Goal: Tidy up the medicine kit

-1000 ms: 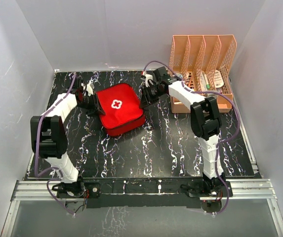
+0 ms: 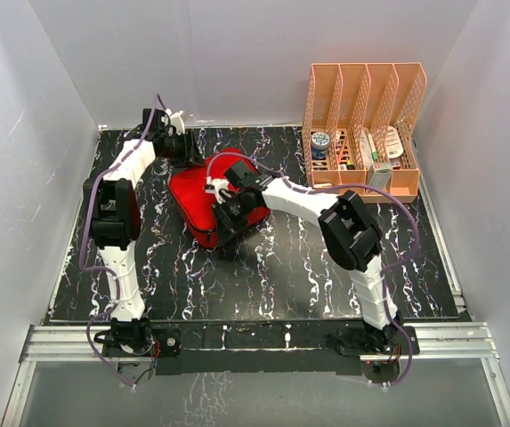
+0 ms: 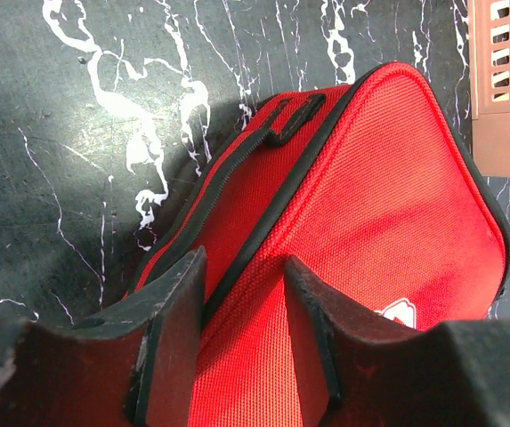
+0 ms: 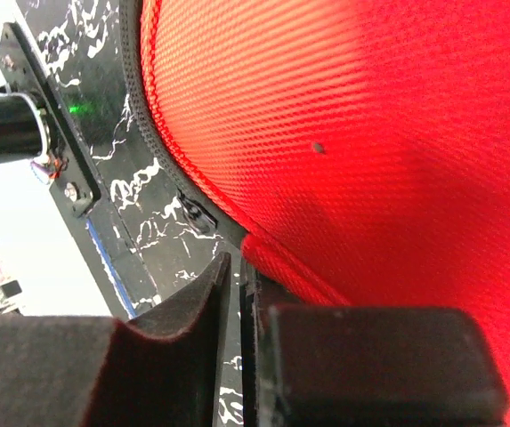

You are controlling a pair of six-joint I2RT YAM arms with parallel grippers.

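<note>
The red medicine bag [image 2: 192,200] with black zip trim lies mid-left on the dark marbled table. My left gripper [image 2: 186,153] is at its back-left edge; in the left wrist view its fingertips [image 3: 244,271] press on either side of a raised fabric edge, part open. My right gripper [image 2: 223,222] is at the bag's front edge; in the right wrist view its fingers are shut on a strip of the red bag [image 4: 361,160] beside the zip [image 4: 192,211]. The white cross [image 3: 397,311] shows partly in the left wrist view.
An orange mesh organizer [image 2: 366,80] with compartments holding a blue-lidded jar [image 2: 319,142] and small items stands at the back right. Walls enclose the table's sides and back. The front and right-centre of the table are clear.
My right gripper has moved left and toward the front, along the bag to its front edge. My left gripper has moved toward the back. The bag's cross is now largely hidden from above.
</note>
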